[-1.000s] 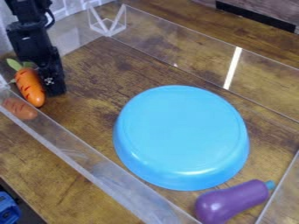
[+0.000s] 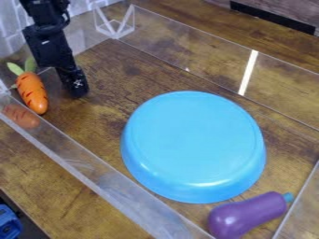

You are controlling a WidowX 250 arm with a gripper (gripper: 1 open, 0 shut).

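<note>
My black gripper (image 2: 55, 75) is low at the upper left of the tray, just right of a toy carrot (image 2: 33, 91) with green top. Whether its fingers are open or shut, and whether anything is between them, I cannot tell. A large light-blue disc, like an upturned plate (image 2: 193, 145), fills the centre right. A purple toy eggplant (image 2: 247, 215) lies at the bottom right.
Clear plastic walls (image 2: 112, 177) border the wooden floor of the tray. The floor between the gripper and the blue disc is bare. A small blue object (image 2: 6, 222) shows outside at the bottom left.
My gripper has moved slightly to the right, away from the carrot. The carrot, disc and eggplant look unmoved.
</note>
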